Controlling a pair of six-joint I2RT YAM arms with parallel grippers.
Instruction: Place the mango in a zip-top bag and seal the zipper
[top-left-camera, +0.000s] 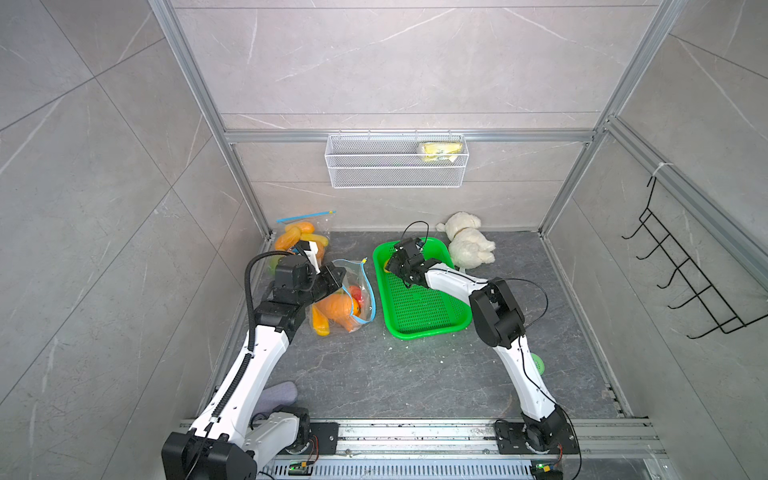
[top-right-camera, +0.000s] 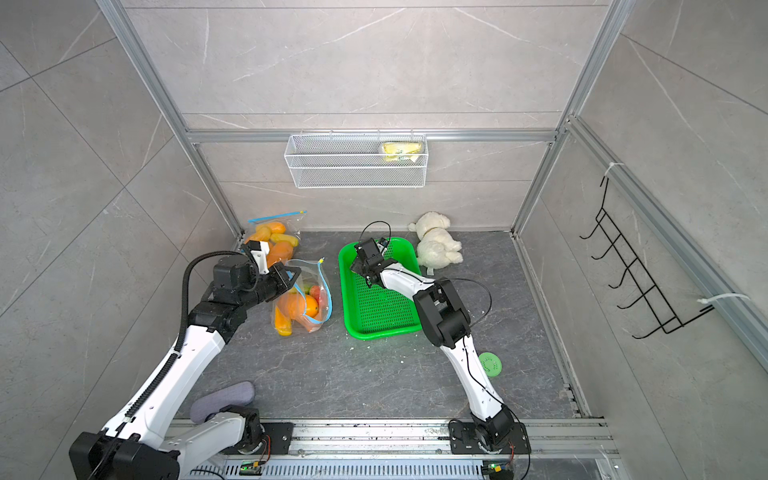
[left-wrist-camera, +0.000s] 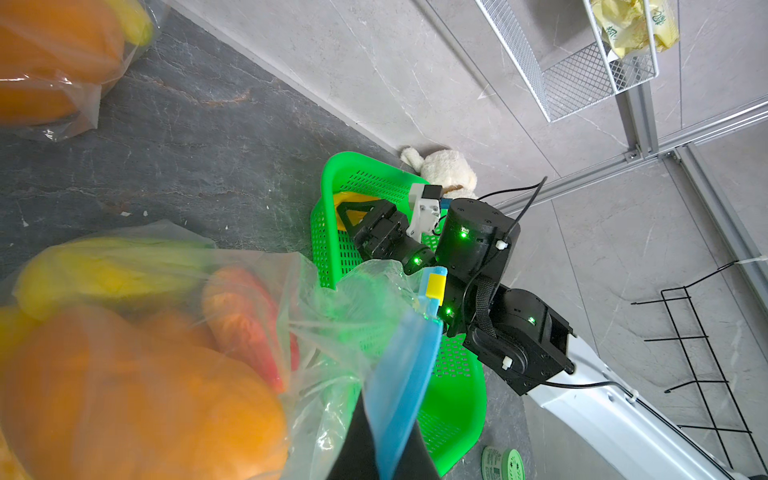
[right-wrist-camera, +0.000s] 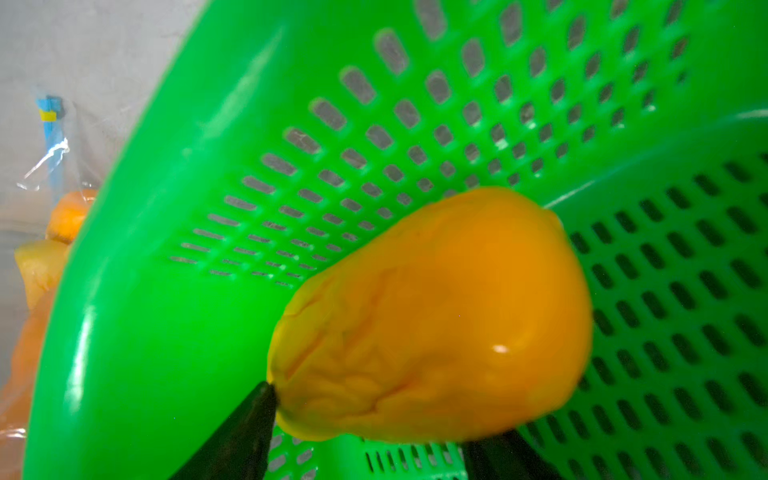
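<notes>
The yellow-orange mango lies inside the green basket. My right gripper is down in the basket at the mango, its fingers part open on either side of its near part; a firm hold cannot be told. My left gripper is shut on the blue-zippered rim of a clear zip bag at the basket's left. That bag holds several fruits, orange, yellow and red, and its mouth stands up.
A second fruit bag lies at the back left. A white plush toy sits behind the basket's right, a wire shelf hangs on the back wall, and a black hook rack hangs on the right wall. The front floor is mostly clear.
</notes>
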